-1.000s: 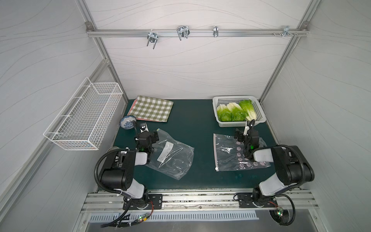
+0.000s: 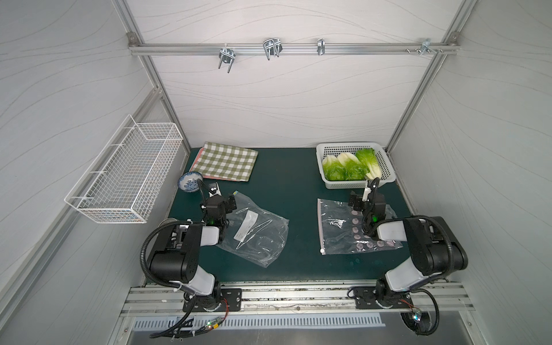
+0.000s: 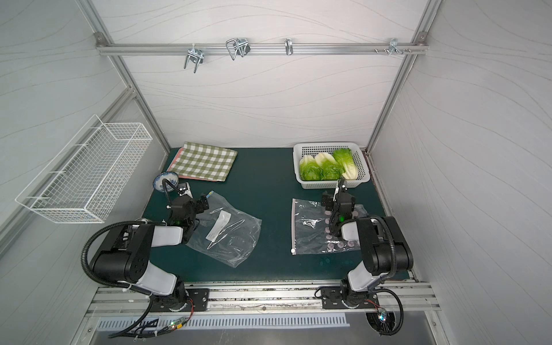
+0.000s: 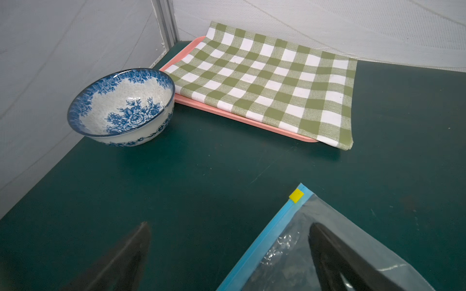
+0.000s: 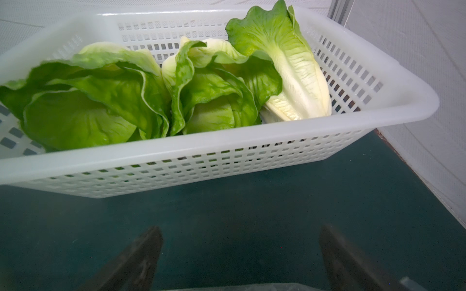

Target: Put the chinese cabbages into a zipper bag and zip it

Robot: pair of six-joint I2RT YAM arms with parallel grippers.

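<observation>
Several Chinese cabbages (image 5: 97,111) sit in a white perforated basket (image 5: 218,160) at the back right. My open right gripper faces the basket from just in front, above a clear bag with a pale zip strip (image 2: 339,230). My left gripper stands open over another clear zipper bag (image 2: 258,241), whose blue strip with yellow slider (image 4: 296,195) shows in the left wrist view. Both grippers have nothing between their fingers.
A blue-and-white bowl (image 4: 121,106) and a checked cloth (image 4: 271,82) on a pink tray lie back left. A wire basket (image 2: 123,172) hangs on the left wall. The middle of the green table (image 2: 287,172) is bare.
</observation>
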